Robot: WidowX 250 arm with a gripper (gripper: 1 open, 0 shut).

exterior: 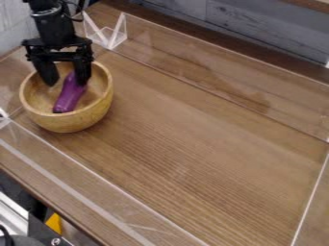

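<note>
A wooden bowl [90, 117] sits at the left of the table, with a purple elongated object [69, 94] lying inside it. The black gripper [62, 69] hangs over the back of the bowl, its fingers spread apart and pointing down, above the upper end of the purple object. Whether the fingertips touch the object is hard to tell.
A clear, V-shaped plastic piece [108, 31] stands behind the bowl at the back. The wooden table [213, 154] is clear to the right, bordered by a clear plastic edge and a grey wall at the back. A dark gap with cables and a small yellow item is at the lower left.
</note>
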